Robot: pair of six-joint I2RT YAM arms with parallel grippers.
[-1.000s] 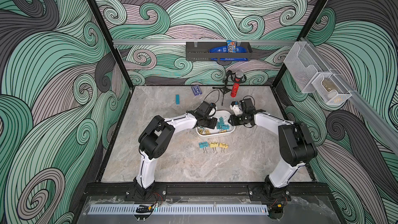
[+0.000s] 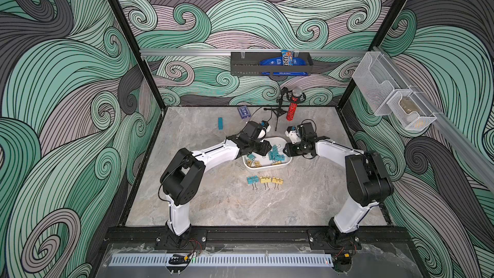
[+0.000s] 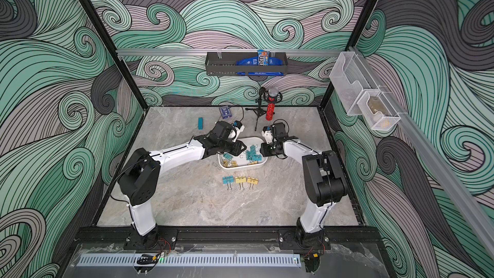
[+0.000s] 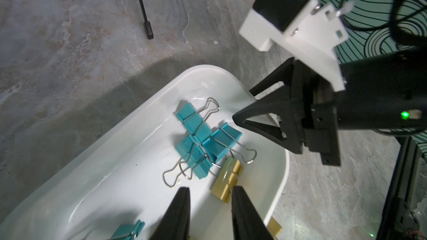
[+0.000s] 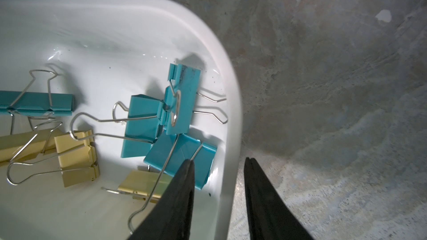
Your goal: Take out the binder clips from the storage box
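The white storage box holds several teal binder clips and several gold ones; in the left wrist view the teal clips (image 4: 191, 142) cluster at one end. My left gripper hangs over the box with fingers parted and nothing between them. My right gripper is shut on the box's rim at the right end, one finger on each side. On the table in front of the box lie one teal clip (image 2: 252, 179) and two yellow clips (image 2: 271, 180).
Behind the box stand a red microphone on a tripod (image 2: 291, 110) and a small purple box (image 2: 244, 112). A teal block (image 2: 220, 123) lies back left. The table (image 2: 195, 211) is otherwise clear at the front. A shelf (image 2: 241, 64) hangs on the back wall.
The left arm has shifted left and its gripper head has risen slightly toward the back. The right arm and the storage box show no visible change.
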